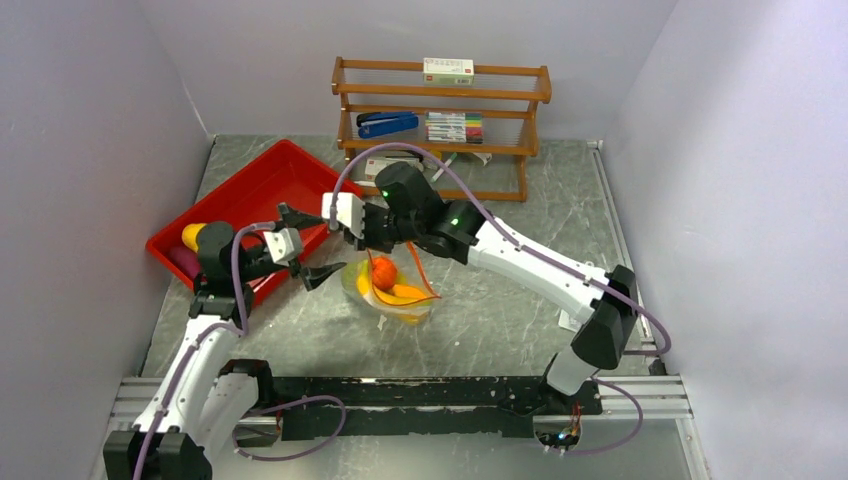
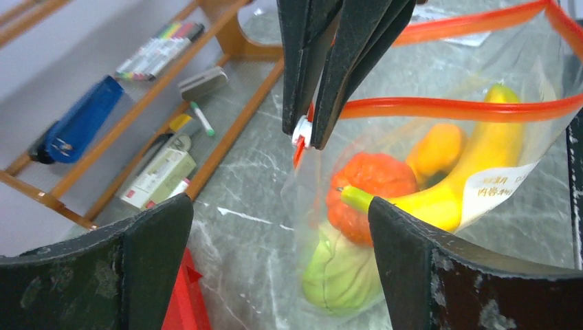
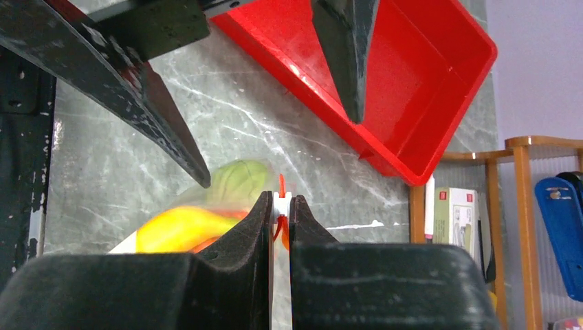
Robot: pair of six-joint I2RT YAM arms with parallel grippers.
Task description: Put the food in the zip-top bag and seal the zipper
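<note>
A clear zip top bag (image 2: 309,199) with an orange zipper (image 2: 440,108) stands on the table, its mouth spread wide. Inside are a yellow banana (image 2: 491,155), an orange pumpkin-like food (image 2: 375,180), and a green food (image 2: 337,271) at the bottom. At the zipper's left end my right gripper is shut on the white zipper slider (image 2: 302,129). My left gripper is spread open beside the bag, nothing between its fingers; its fingers (image 3: 165,127) show above the slider in the right wrist view.
A red bin (image 1: 290,160) holding a yellow food (image 1: 192,236) and a purple one (image 1: 186,262) sits at the left. The wooden rack (image 1: 440,93) with a blue stapler (image 1: 387,125) stands behind. Table space to the right is clear.
</note>
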